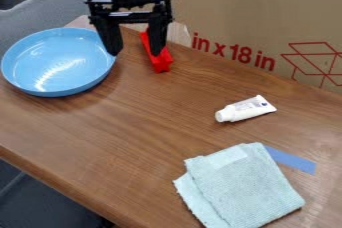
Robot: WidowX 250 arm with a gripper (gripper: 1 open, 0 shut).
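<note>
My black gripper (134,42) hangs open at the top left, beside the blue plate (56,65) and in front of a red object (160,60), which it partly hides. A white tube (245,108) lies on the right of the wooden table, and a folded pale cloth (238,187) lies at the front right.
A cardboard box (267,17) stands along the back. A strip of blue tape (294,161) is stuck beside the cloth. The middle of the table (147,132) is bare. A grey padded surface (34,17) is at the far left.
</note>
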